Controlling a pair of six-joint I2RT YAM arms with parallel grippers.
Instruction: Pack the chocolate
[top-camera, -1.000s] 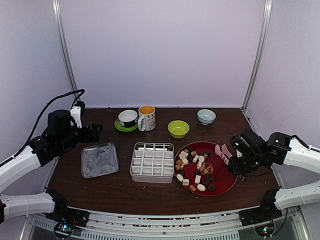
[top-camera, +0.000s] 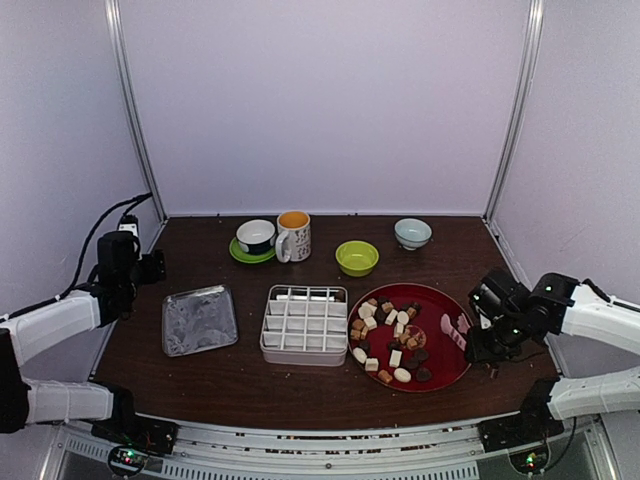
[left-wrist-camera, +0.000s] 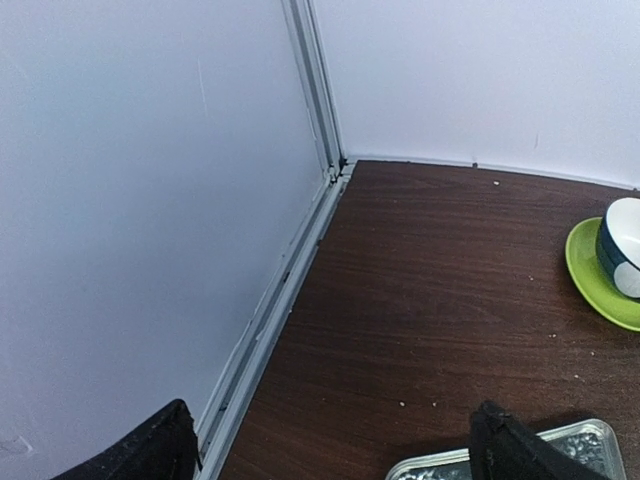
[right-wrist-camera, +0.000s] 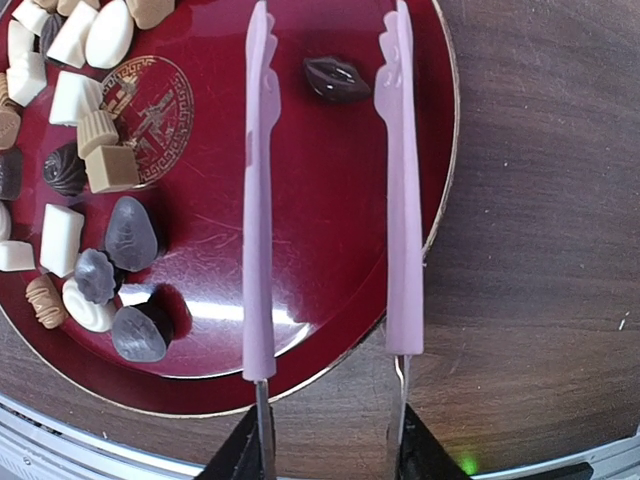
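A red round plate (top-camera: 440, 360) holds assorted white, brown and dark chocolates at the right. A white grid box (top-camera: 304, 326) with empty compartments sits at the centre, a shallow silver tray left of it. My right gripper hangs open over the plate's right part, a dark chocolate (right-wrist-camera: 335, 78) showing between its long pink fingers, not visibly held. My left gripper is open, raised at the far left of the table, with nothing between its fingers.
Along the back stand a dark bowl on a green saucer (top-camera: 247, 257), a mug (top-camera: 295, 241), a yellow-green bowl (top-camera: 357, 259) and a pale blue bowl (top-camera: 413, 233). Walls enclose the back and sides. The front strip of table is mostly clear.
My left arm has pulled back leftward toward the side wall. My right gripper has shifted slightly rightward and toward the front over the plate.
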